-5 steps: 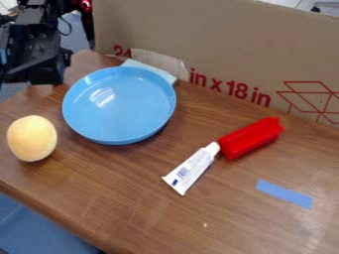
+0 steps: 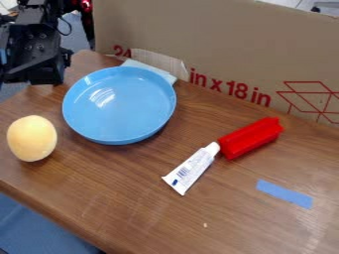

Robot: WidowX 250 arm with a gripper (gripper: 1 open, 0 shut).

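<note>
My black gripper [image 2: 32, 65] is at the top left edge, above the table's far-left corner and left of the blue plate [image 2: 119, 104]; its fingers are too dark and indistinct to show how far apart they are. A yellow rounded object [image 2: 32, 139] stands at the lower left of the plate. A white tube [image 2: 189, 172] lies right of centre, with a red cylinder [image 2: 249, 138] just behind it to the right.
A large cardboard box [image 2: 225, 45] forms the back wall, with a pale object [image 2: 159, 63] at its foot behind the plate. A blue tape strip [image 2: 283, 194] is on the wooden table [image 2: 159, 223]. The front middle is clear.
</note>
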